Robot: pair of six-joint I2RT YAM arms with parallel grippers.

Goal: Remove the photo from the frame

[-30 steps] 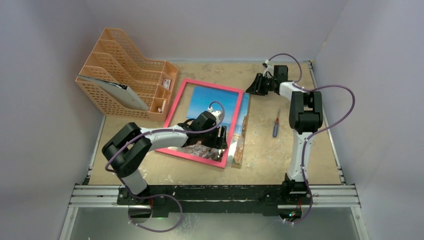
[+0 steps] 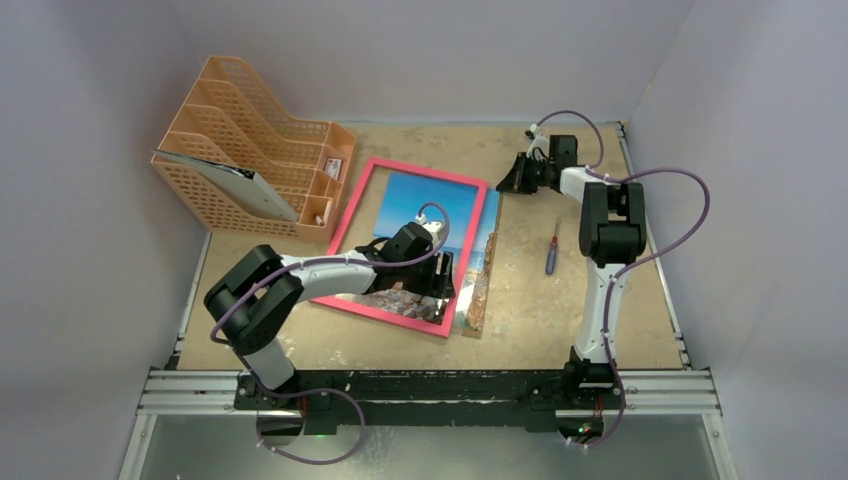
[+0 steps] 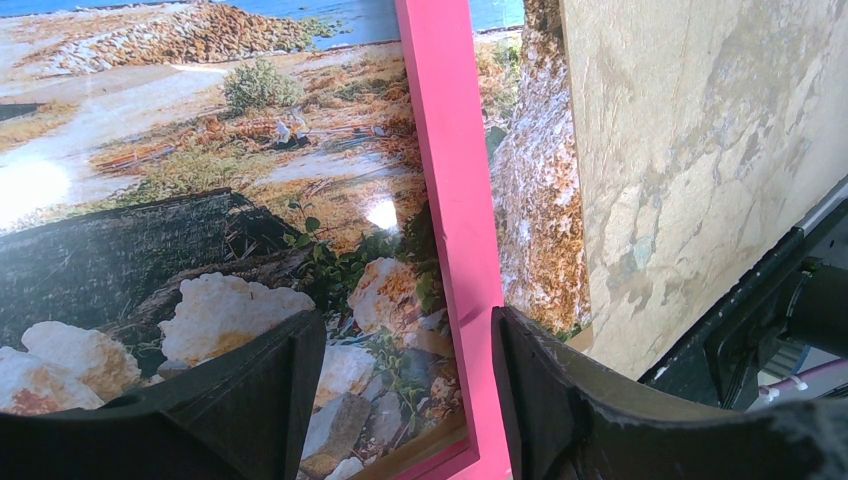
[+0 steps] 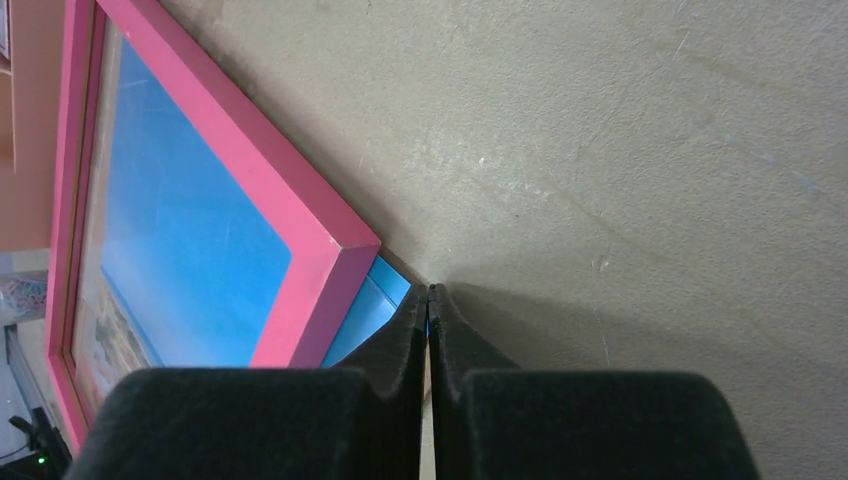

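Note:
The pink frame [image 2: 398, 168] lies on the table with a glazed beach photo [image 3: 200, 150] inside. A photo strip with a board edge [image 2: 480, 280] sticks out beyond the frame's right side. My left gripper is open over that right bar [image 3: 450, 150], near the lower corner, its fingers either side of the bar. My right gripper is shut at the frame's upper right corner, by the blue strip [image 4: 385, 290] poking out, with nothing visible between its fingers.
An orange organiser [image 2: 260, 140] holding a flat grey item stands at the upper left. A screwdriver [image 2: 551, 255] lies right of the frame, below the right gripper. The table's lower right is clear.
My right gripper has moved very slightly down at the frame's upper right corner. The left arm and the frame look unchanged.

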